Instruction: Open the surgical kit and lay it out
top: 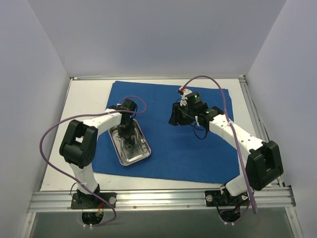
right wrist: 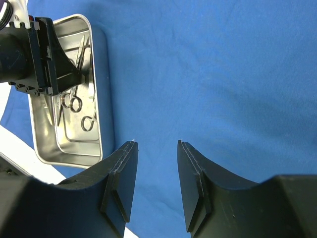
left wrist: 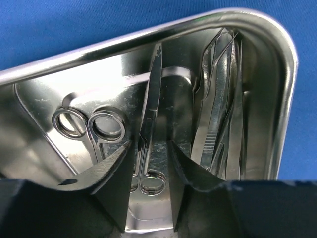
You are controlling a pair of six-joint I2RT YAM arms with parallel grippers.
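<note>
A rectangular metal tray (top: 132,162) lies on the left part of a blue cloth, with steel instruments inside. My left gripper is open over the tray, its fingertips near slender scissors (left wrist: 151,104) that lie between and beyond them; nothing is visibly gripped. Left of these in the left wrist view are the ring handles of another pair of scissors (left wrist: 109,126). Several tweezers-like instruments (left wrist: 218,99) lie bunched along the right wall. My right gripper hangs over bare cloth right of the tray, fingers apart and empty.
The blue cloth (top: 163,153) is spread over a white table (top: 81,99), free of objects across its middle and right. In the right wrist view the left arm's gripper body (right wrist: 42,59) covers part of the tray.
</note>
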